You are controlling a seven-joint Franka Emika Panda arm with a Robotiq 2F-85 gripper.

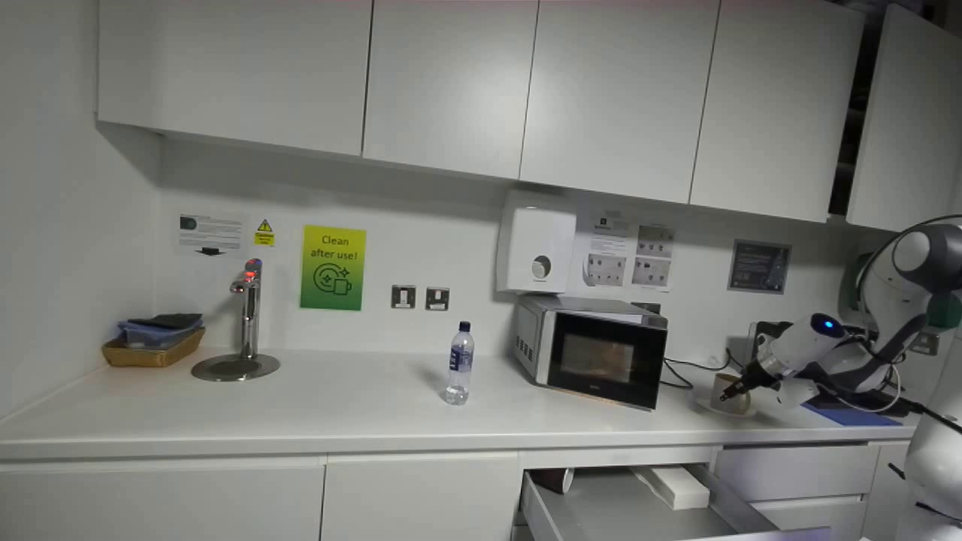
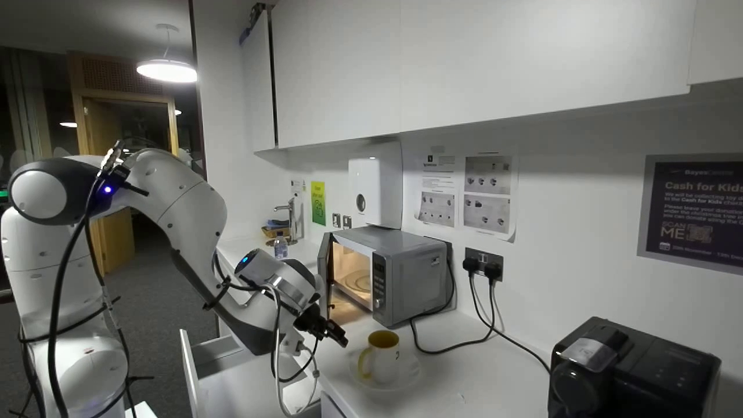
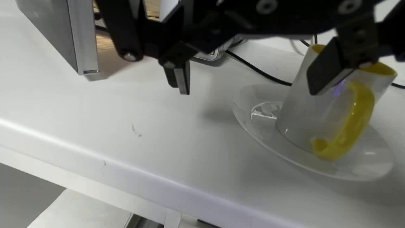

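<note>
A white mug with a yellow handle and yellow inside stands on a clear saucer on the counter. In exterior view 2 the mug sits in front of the microwave, whose door is ajar with its inside lit. My gripper is open, its fingertips spread apart with nothing held. One finger overlaps the mug in the wrist view; whether they touch cannot be told. From exterior view 2, the gripper appears beside the mug, near rim height. The mug is partly covered by the gripper in exterior view 1.
An open drawer juts out below the counter. A water bottle stands left of the microwave. Cables run behind the mug, and a black coffee machine is at the right. The counter's left stretch is mostly clear.
</note>
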